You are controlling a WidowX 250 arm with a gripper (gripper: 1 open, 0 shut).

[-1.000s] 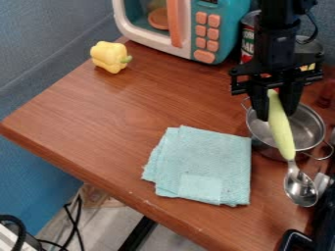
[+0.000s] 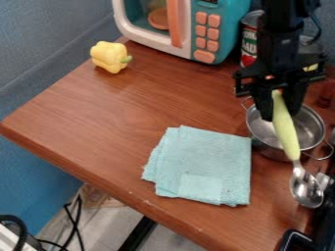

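My black gripper (image 2: pixel 279 86) hangs at the upper right, shut on the top of a pale yellow-green handle (image 2: pixel 284 127) of a metal spoon or ladle. The utensil slants down to the right across a steel pot (image 2: pixel 260 130), its silver head (image 2: pixel 309 191) hanging below the pot's front rim. The gripper's fingertips are partly hidden around the handle.
A folded light blue cloth (image 2: pixel 197 167) lies at the table's front middle. A yellow pepper (image 2: pixel 110 56) sits at the back left, a teal toy microwave (image 2: pixel 167 22) at the back, with cans behind the arm. The left table (image 2: pixel 92 123) is otherwise clear.
The gripper and the utensil have shifted slightly to the right; the pot, cloth and pepper stay in place.
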